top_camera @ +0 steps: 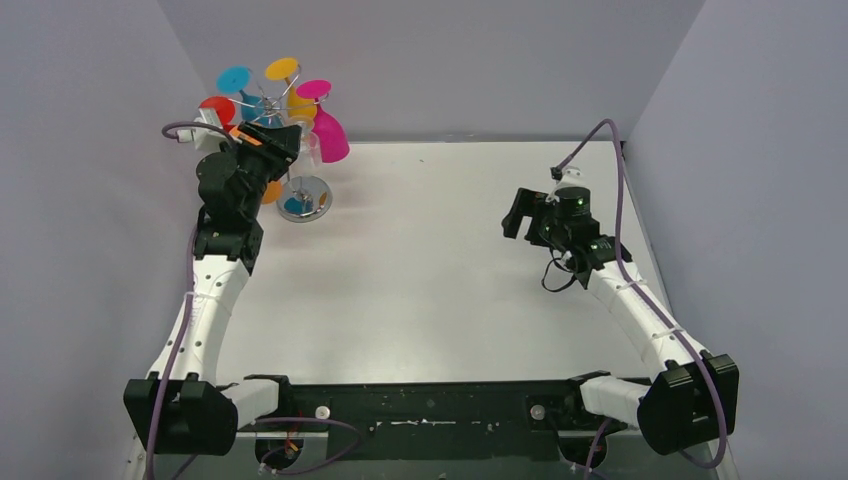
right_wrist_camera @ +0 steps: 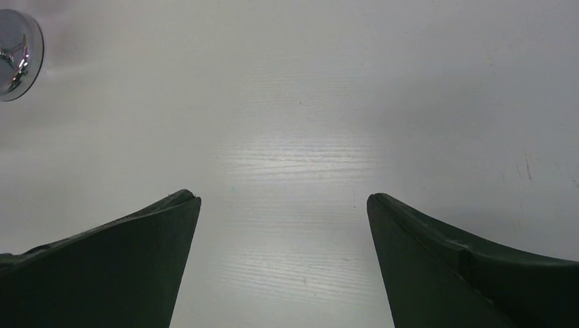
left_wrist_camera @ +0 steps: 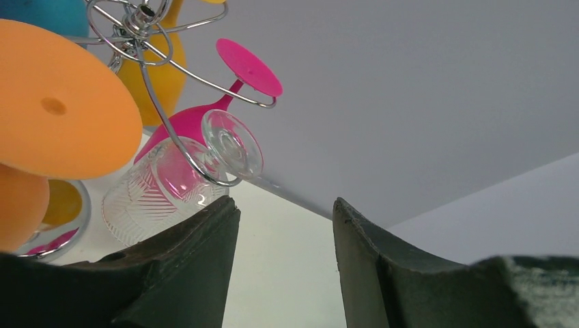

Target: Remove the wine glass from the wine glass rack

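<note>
A metal rack point(left_wrist_camera: 140, 27) at the far left carries several wine glasses hung upside down by their feet. One of them is a clear glass point(left_wrist_camera: 158, 190), its transparent foot resting in a wire arm; a pink glass point(top_camera: 331, 137) hangs just behind it. In the top view my left gripper point(top_camera: 285, 137) is up in front of the rack and hides part of the clear glass. In the left wrist view its fingers point(left_wrist_camera: 212, 246) stand apart, with nothing between them, and the clear glass is left of them. My right gripper is open and empty over the table's right side.
Orange point(left_wrist_camera: 65, 102), blue point(top_camera: 234, 80), red point(top_camera: 214, 104) and yellow point(top_camera: 283, 69) glass feet crowd the rack close to the left gripper. The rack's round base point(top_camera: 304, 199) stands on the white table point(top_camera: 430, 260), whose middle is clear.
</note>
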